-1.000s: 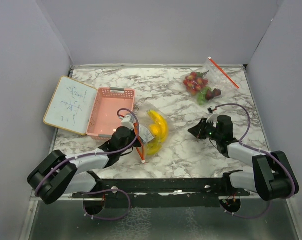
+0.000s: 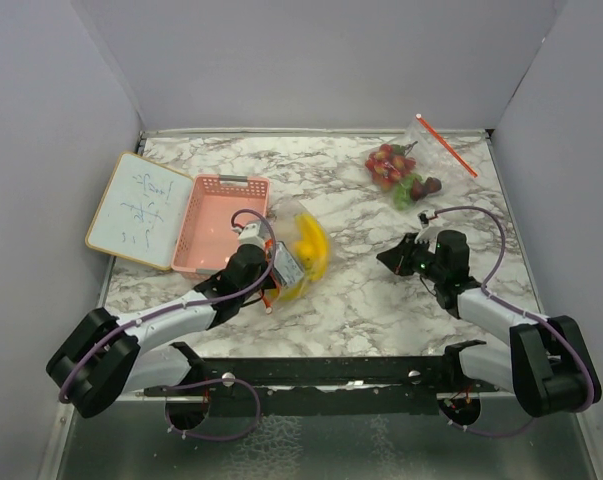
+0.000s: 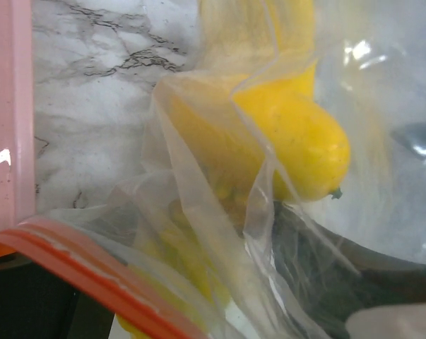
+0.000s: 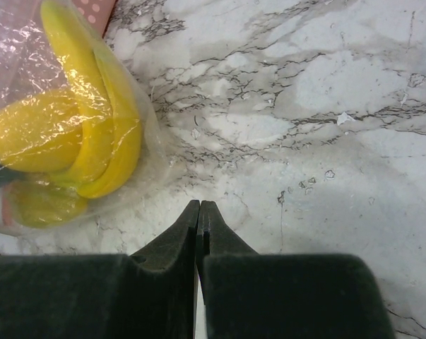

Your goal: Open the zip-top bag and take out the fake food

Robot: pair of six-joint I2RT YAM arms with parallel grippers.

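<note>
A clear zip top bag with yellow fake food, including a banana and a lemon-like piece, lies right of the pink basket. My left gripper is at the bag's red zipper; its fingers are mostly hidden by plastic in the left wrist view, though part of a dark finger shows. My right gripper is shut with nothing visible between its fingers, over bare marble right of the bag.
A pink basket and a whiteboard sit on the left. A second bag with red and green fake food lies at the back right. The table between the two bags is clear.
The left arm and the zipper end of the bag have shifted slightly, with the bag's food moving a little along. The right arm is nearly unchanged.
</note>
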